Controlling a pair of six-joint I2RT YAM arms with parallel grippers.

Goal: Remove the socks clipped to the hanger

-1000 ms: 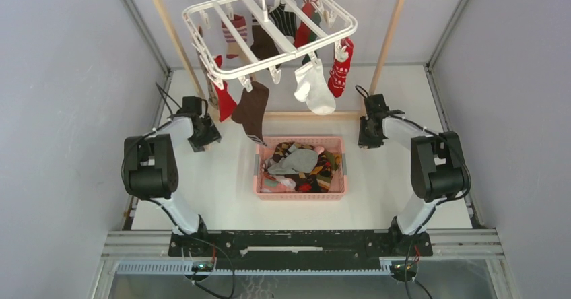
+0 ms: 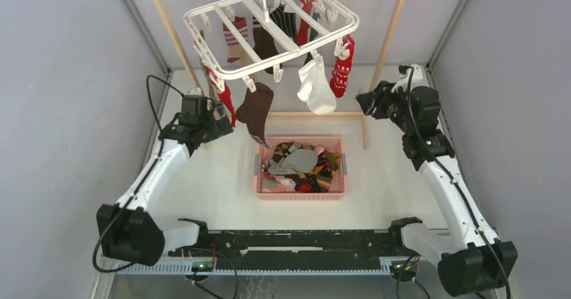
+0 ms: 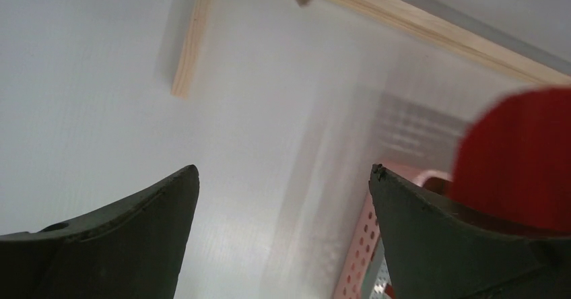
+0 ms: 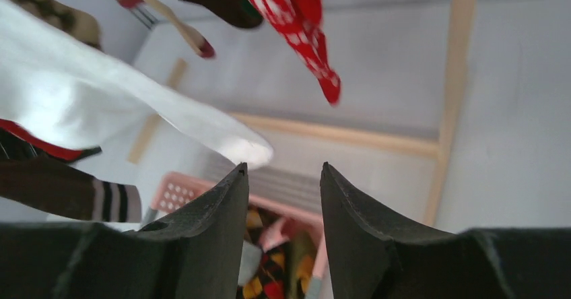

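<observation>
A white clip hanger [image 2: 269, 63] hangs from the rail with several socks clipped round it, among them a brown sock [image 2: 254, 110], a white sock [image 2: 315, 83] and a red patterned sock [image 2: 342, 67]. My left gripper [image 2: 219, 120] is open beside a red sock [image 2: 225, 100], which fills the right of the left wrist view, blurred. My right gripper [image 2: 369, 102] stands open to the right of the white and red patterned socks, nothing between its fingers.
A pink basket [image 2: 299, 196] holding mixed socks sits on the white board below the hanger. A wooden frame [image 2: 388, 23] carries the rail. The board is clear on both sides of the basket.
Both arms have risen from lower positions toward the hanging socks, the right one more markedly. The socks sway slightly and stay clipped.
</observation>
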